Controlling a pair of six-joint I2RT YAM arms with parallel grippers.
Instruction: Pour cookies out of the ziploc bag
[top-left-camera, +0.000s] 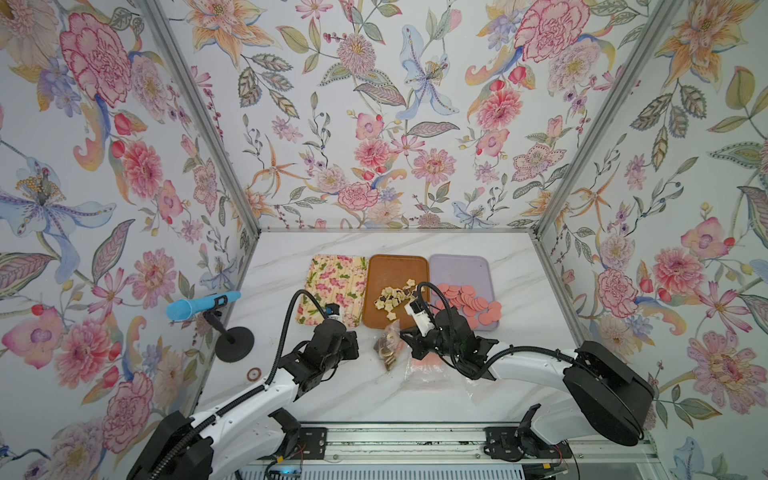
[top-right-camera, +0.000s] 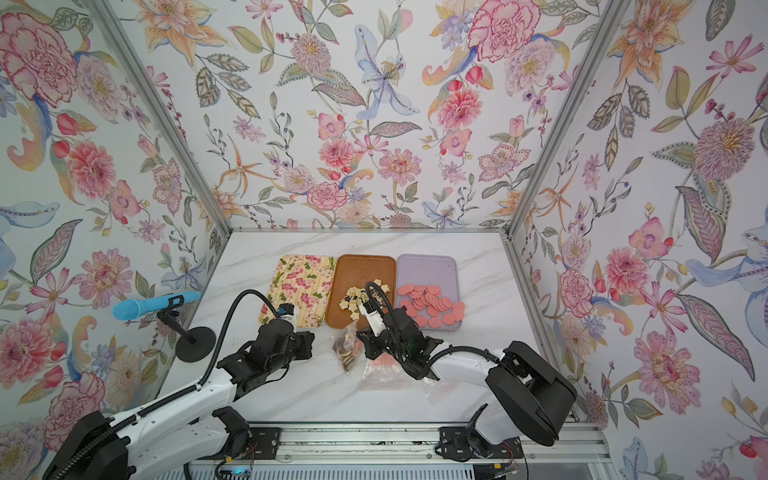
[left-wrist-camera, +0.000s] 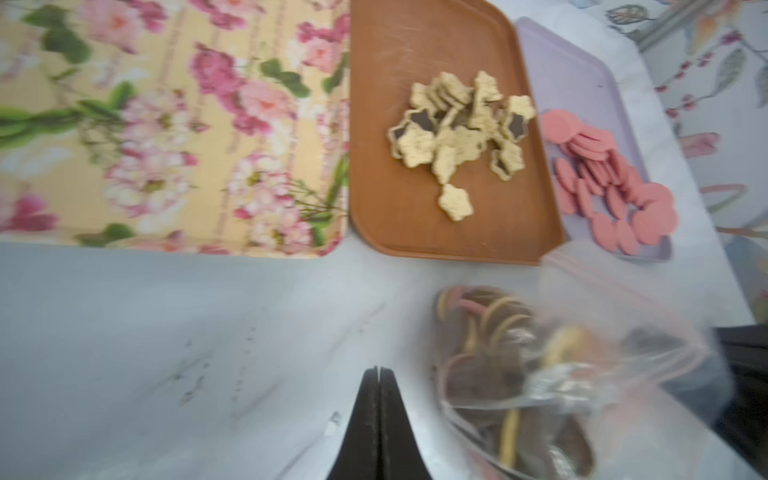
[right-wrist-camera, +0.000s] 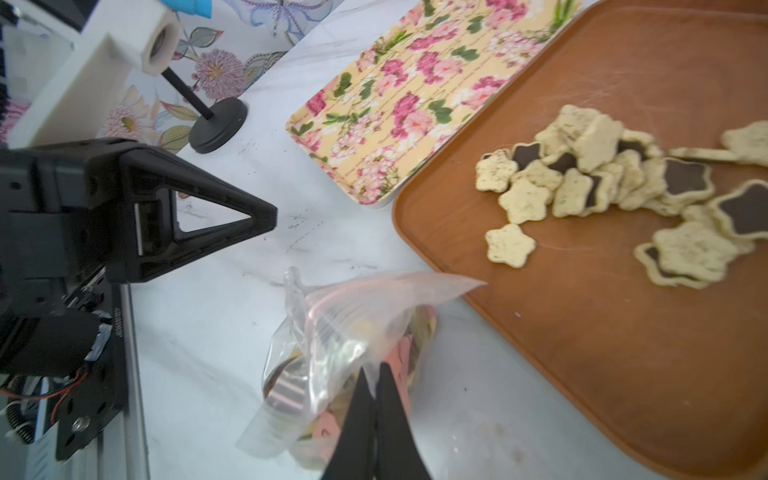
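A clear ziploc bag (left-wrist-camera: 512, 376) with dark, cream and pink cookies sits on the marble table below the brown tray (top-right-camera: 365, 265). My left gripper is shut with nothing visible between its fingers, left of the bag. My right gripper is shut at the bag's upper flap, the plastic meeting its fingertips; whether it pinches the plastic is unclear. Star cookies (right-wrist-camera: 525, 200) lie in the brown tray.
A floral tray (top-left-camera: 328, 272) stands left, a lilac tray (top-left-camera: 457, 265) with pink round cookies right. Flat bags (top-left-camera: 425, 374) lie under the right arm. A blue object on a stand (top-left-camera: 192, 308) is far left.
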